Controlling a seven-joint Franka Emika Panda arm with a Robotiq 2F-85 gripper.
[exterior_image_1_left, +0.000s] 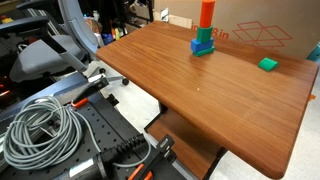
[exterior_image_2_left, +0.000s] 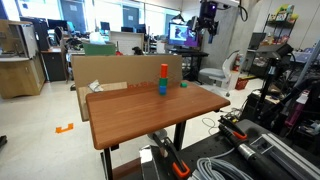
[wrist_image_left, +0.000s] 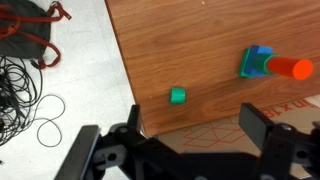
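My gripper stands open above the wooden table (wrist_image_left: 165, 50), nothing between its fingers. In exterior view 2 the arm hangs high at the upper right, well clear of the tabletop. A small green block (wrist_image_left: 177, 95) lies alone on the wood; exterior view 1 shows this green block (exterior_image_1_left: 267, 64) near the cardboard side. Apart from it, a stack of blue and green pieces (exterior_image_1_left: 202, 46) stands upright, topped by a tall orange-red cylinder (exterior_image_1_left: 207, 14). From above, the cylinder (wrist_image_left: 289, 67) appears beside the blue piece (wrist_image_left: 256, 58).
A cardboard panel (exterior_image_2_left: 115, 72) borders one long side of the table. Coiled grey cable (exterior_image_1_left: 45, 137) and a dark frame (exterior_image_1_left: 110, 135) lie off the opposite side. Most of the tabletop is bare.
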